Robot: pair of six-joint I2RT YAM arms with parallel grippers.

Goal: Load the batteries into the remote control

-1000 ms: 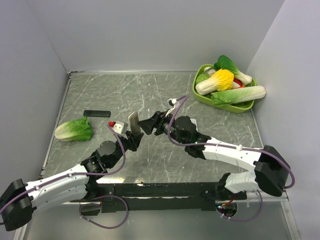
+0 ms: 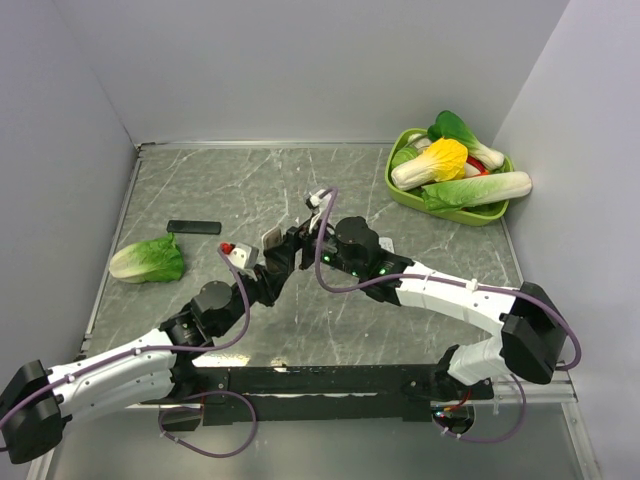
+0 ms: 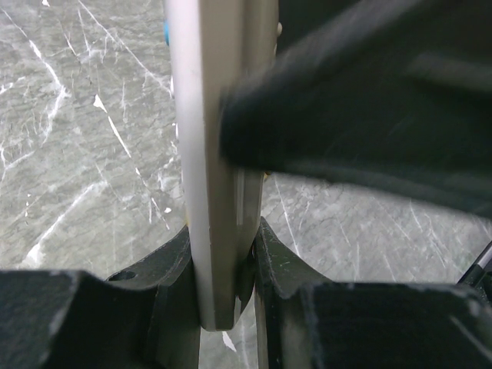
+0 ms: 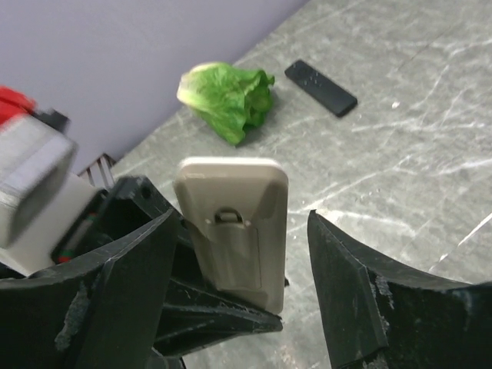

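Note:
In the middle of the table my left gripper is shut on the pale remote control, held upright between its fingers. In the right wrist view the remote shows its back end with a small latched cover. My right gripper is around the top of the remote, fingers part open on either side of it; whether they touch it I cannot tell. No batteries can be made out clearly.
A black bar and a lettuce lie at the left. A green basket of vegetables is at the back right. The rear middle of the table is clear.
My right gripper and arm have moved left toward the remote and now overlap it in the top view. The left gripper has barely moved.

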